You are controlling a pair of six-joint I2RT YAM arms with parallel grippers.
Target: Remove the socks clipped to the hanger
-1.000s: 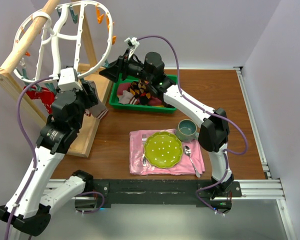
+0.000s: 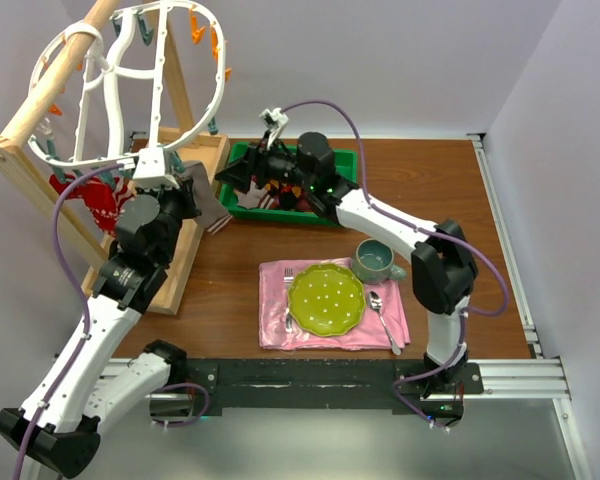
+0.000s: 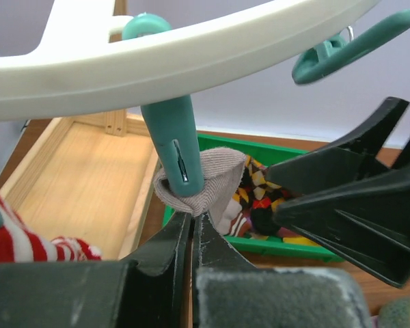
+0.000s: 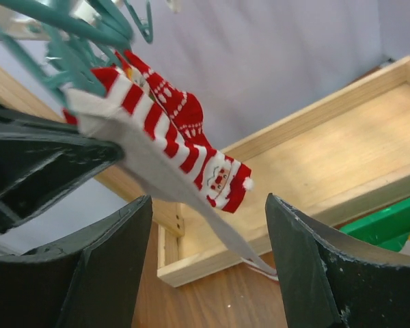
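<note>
The round white hanger (image 2: 161,75) carries teal and orange clips at the top left. One teal clip (image 3: 172,140) still pinches the cuff of a grey sock (image 3: 222,167). Just below that clip, my left gripper is shut on the sock's cuff. The sock slants down across the right wrist view, its striped end lowest. My right gripper stands open facing it, with the sock passing in front of the gap and not clamped. Red-and-white socks (image 4: 184,147) hang from other clips behind the grey one.
A green bin (image 2: 295,215) holding several socks sits at the back, partly under my right arm. Nearer the front are a pink cloth (image 2: 272,335) with a green plate (image 2: 325,300) and a teal mug (image 2: 373,258). The table's right side is bare.
My left gripper has shifted a little to the right. The right gripper has moved right and down toward the bin. The grey sock's hanging end has swung slightly rightward.
</note>
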